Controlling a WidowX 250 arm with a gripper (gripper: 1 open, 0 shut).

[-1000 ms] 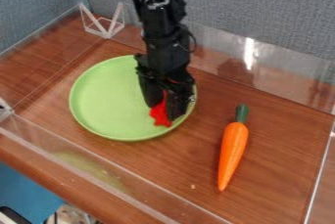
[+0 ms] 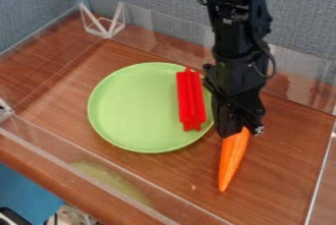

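A green plate (image 2: 132, 108) sits on the wooden table, with a red elongated object (image 2: 188, 101) lying on its right part. My black gripper (image 2: 237, 124) hangs over the top end of an orange carrot (image 2: 230, 165) just right of the plate, hiding that end. Whether its fingers are open or shut on the carrot is hard to see.
A white wire frame (image 2: 102, 23) stands at the back left. Clear strips run along the table's edges (image 2: 53, 136). Bare wood lies left of the plate and right of the carrot.
My gripper has moved right from the red object on the plate to the carrot's top end, leaving the red object in view. The plate appears shifted slightly right.
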